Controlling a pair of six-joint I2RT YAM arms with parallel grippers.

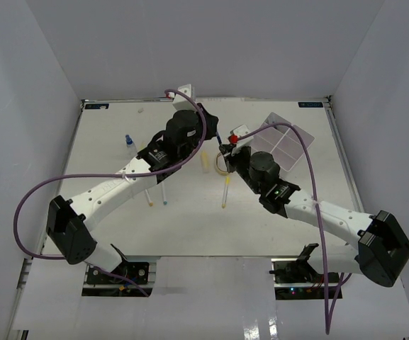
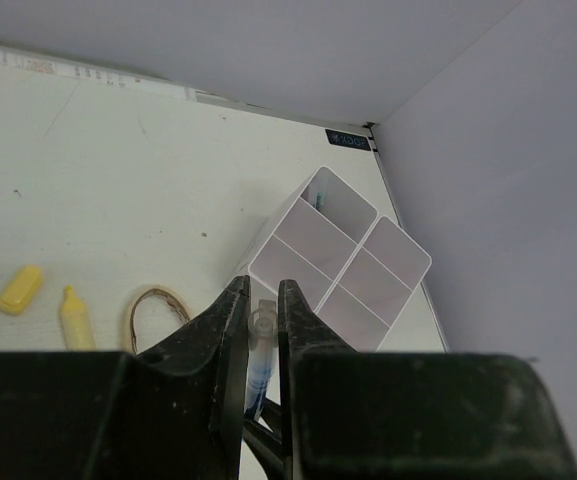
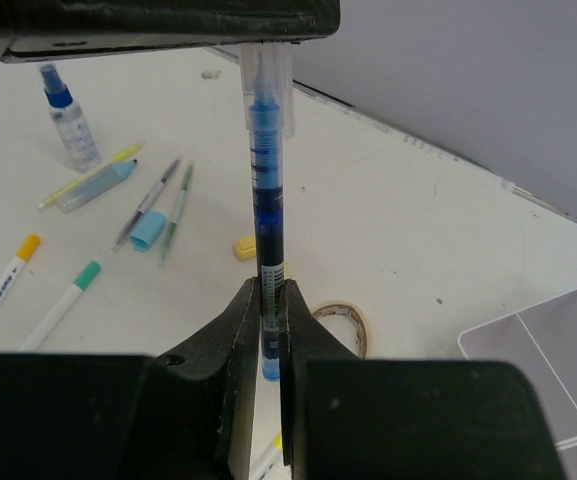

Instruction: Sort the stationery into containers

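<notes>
A blue pen (image 3: pixel 268 180) stands upright between my two grippers above the table. In the right wrist view my right gripper is shut on its lower part, while my left gripper (image 1: pixel 211 124) is shut at its clear top end. In the left wrist view the pen (image 2: pixel 260 350) shows between the fingertips. The white divided container (image 2: pixel 308 250) stands at the back right. Loose on the table lie a yellow highlighter cap (image 2: pixel 20 290), markers (image 3: pixel 3 290), several pens (image 3: pixel 148 200), a blue cap (image 3: pixel 148 228) and a tape roll (image 3: pixel 363 335).
A spray bottle (image 3: pixel 76 130) stands at the left. The back of the table (image 2: pixel 138 180) is mostly clear. Grey walls bound the sides and back.
</notes>
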